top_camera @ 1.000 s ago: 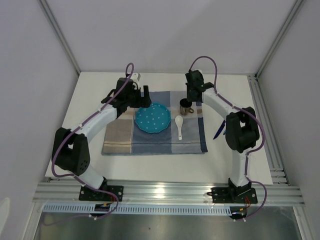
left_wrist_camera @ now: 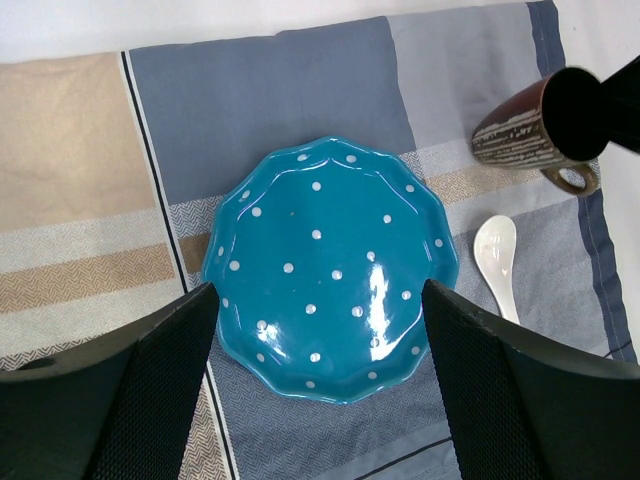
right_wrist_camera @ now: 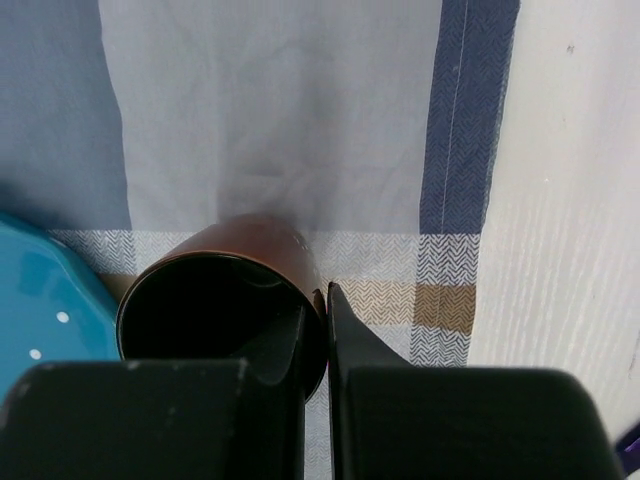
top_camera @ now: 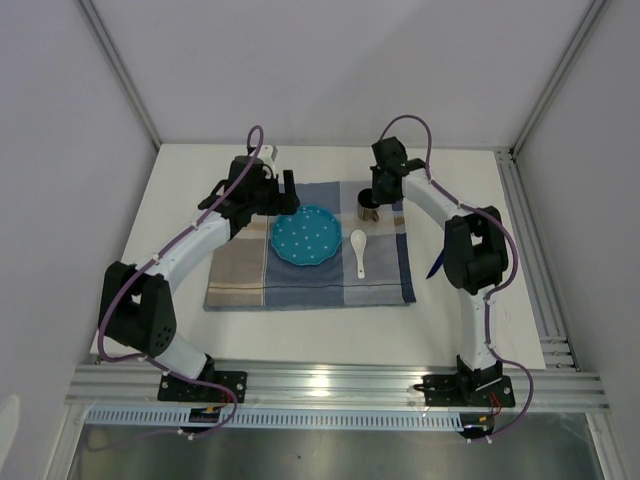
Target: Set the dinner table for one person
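Note:
A teal dotted plate lies on the striped placemat, with a white spoon to its right. Above the spoon, a brown mug is held by its rim in my shut right gripper, its opening facing that gripper in the right wrist view. My left gripper stands open above the plate's upper left, nothing between its fingers.
A blue utensil lies right of the placemat, partly near the right arm. The table's left strip and front are clear. Walls and rails border the table.
My right gripper and the mug have shifted slightly, and the mug's handle has turned in the top view. The left arm has barely moved.

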